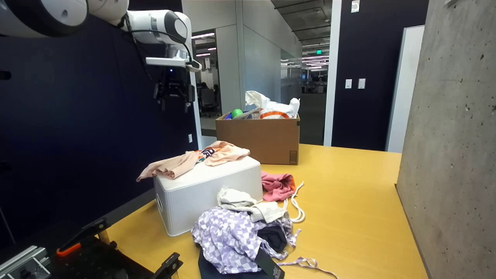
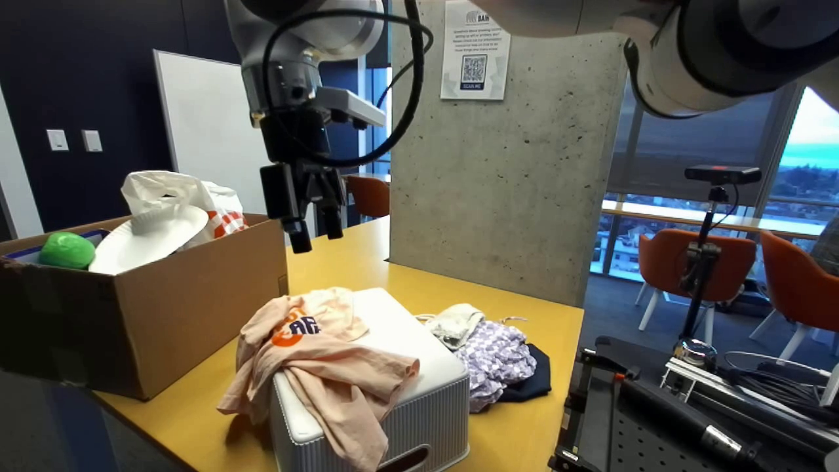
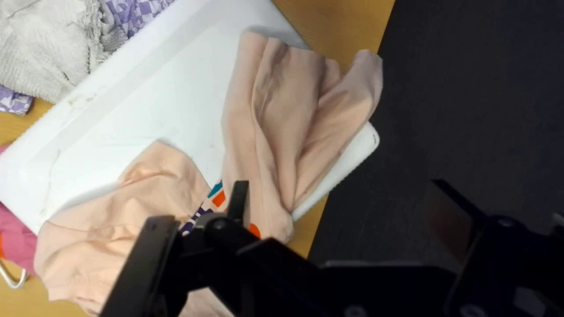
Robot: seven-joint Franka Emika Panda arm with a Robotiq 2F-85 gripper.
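Observation:
Draped over the lid of a white ribbed box (image 2: 377, 429) is a peach shirt (image 2: 338, 362) with an orange and dark print; part of it hangs down the box's side. My gripper (image 1: 174, 106) is held high above the table, well clear of the shirt, its fingers apart and empty. In the wrist view the gripper spreads widely, the left finger overlapping the shirt (image 3: 280, 105) in the picture and the right one over dark floor. Beside the box lies a heap with a purple checkered cloth (image 1: 228, 241), a cream knit (image 1: 239, 200) and a dark garment (image 2: 531, 381).
A brown cardboard box (image 1: 260, 139) filled with bags and a green ball (image 2: 67, 250) stands at the table's far end. Behind the white box is a pink garment (image 1: 279, 186) with a white cord. Bare yellow table (image 1: 348, 209) stretches toward the concrete pillar (image 1: 451, 139).

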